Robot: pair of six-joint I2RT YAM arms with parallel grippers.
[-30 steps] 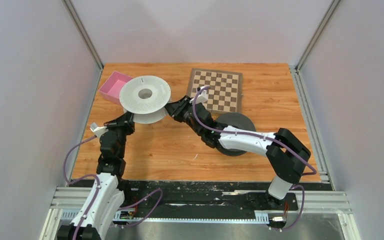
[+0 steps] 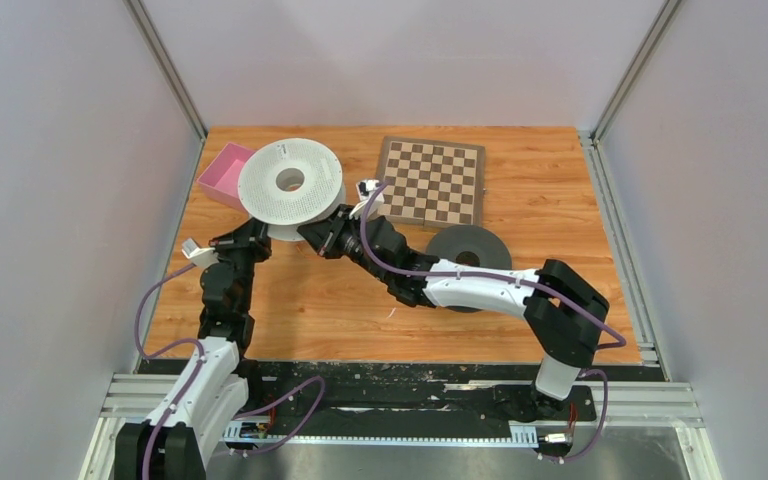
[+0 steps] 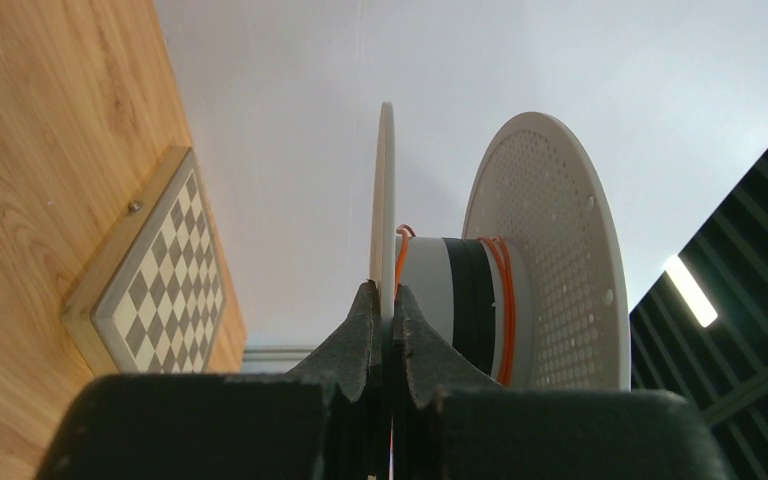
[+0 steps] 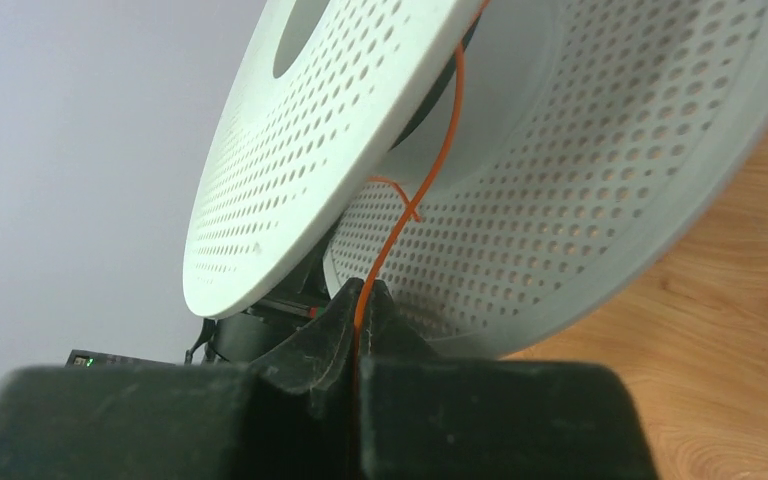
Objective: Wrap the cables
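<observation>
A white perforated spool (image 2: 272, 200) with two wide flanges is held tilted above the table's left part. My left gripper is shut on the thin rim of one flange (image 3: 382, 200), seen edge-on in the left wrist view. Around the hub, which has a black band (image 3: 471, 290), runs an orange cable (image 3: 507, 310). In the right wrist view the orange cable (image 4: 422, 195) stretches from between the flanges down to my right gripper, which is shut on it close beside the flange. A short loose end of orange cable (image 4: 405, 203) shows near the hub.
A pink box (image 2: 224, 178) stands behind the left arm. A chessboard (image 2: 431, 180) lies at the back, and a dark grey disc (image 2: 472, 243) lies partly under the right arm. The front middle of the wooden table (image 2: 360, 320) is mostly clear.
My right gripper has moved left and a little toward the front, closer in against the spool. The left arm and spool have shifted only slightly.
</observation>
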